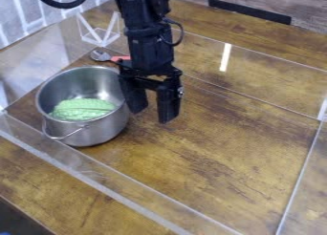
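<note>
My black gripper (149,97) stands open just right of a steel pot (82,132), low over the wooden table. Inside the pot lies a pale green, elongated object (82,109). A red-handled utensil (99,57) with a metal head lies behind the pot, its handle mostly hidden by the arm. I see nothing between the fingers.
The table (230,153) is clear to the right and in front. Clear panel edges run along the left and right, and a pale tape strip (225,57) is at the back right.
</note>
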